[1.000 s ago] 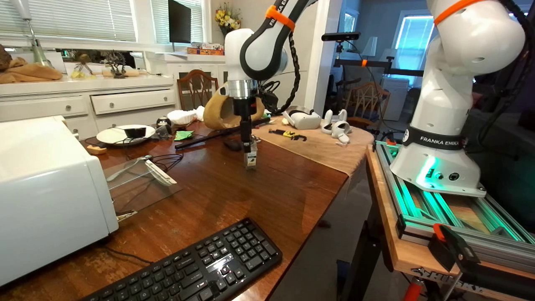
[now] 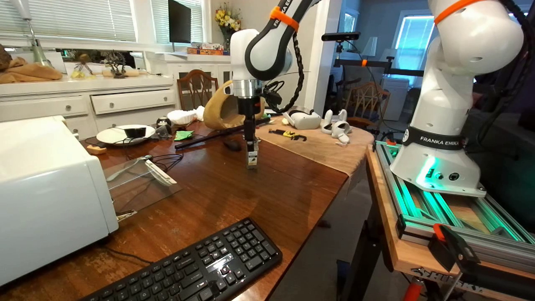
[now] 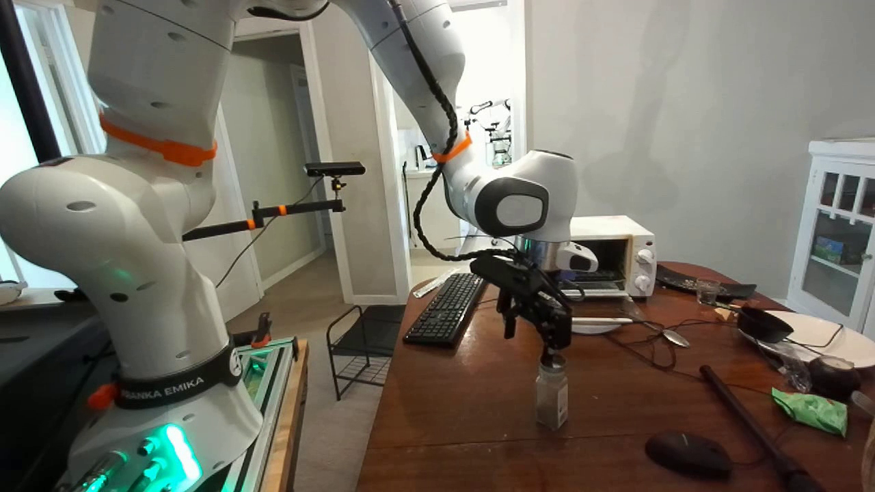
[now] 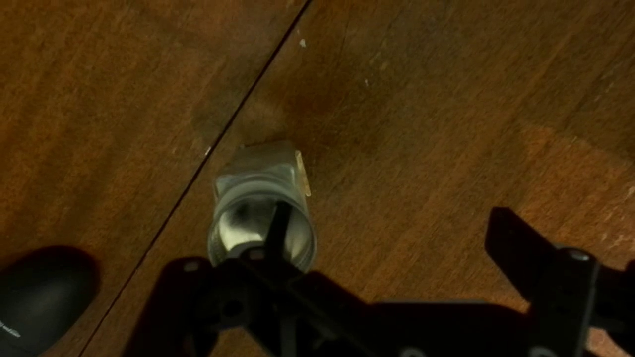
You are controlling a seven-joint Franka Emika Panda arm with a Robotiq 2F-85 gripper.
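Observation:
A small clear glass jar (image 3: pixel 552 399) with a round top and a label stands upright on the wooden table. My gripper (image 3: pixel 530 343) points down just above it, fingers apart. In the wrist view one finger (image 4: pixel 278 229) overlaps the round top of the jar (image 4: pixel 262 169), while the other finger (image 4: pixel 512 250) hangs far to the right over bare wood. Nothing is between them; the jar sits under one finger rather than in the gap. Whether that finger touches the top, I cannot tell. Exterior view 1 shows the gripper (image 2: pixel 250 146) partly covering the jar (image 2: pixel 252 159).
Close to the jar lies a black mouse (image 3: pixel 687 454). A black keyboard (image 2: pixel 200 268) and a white toaster oven (image 2: pixel 50 195) with its glass door down occupy one end of the table. A black bar (image 3: pixel 750 426), cables and a white plate (image 3: pixel 857 343) lie on another side.
In exterior view 1 my arm and gripper have shifted slightly to the right, more in line with the jar. The jar stands where it was.

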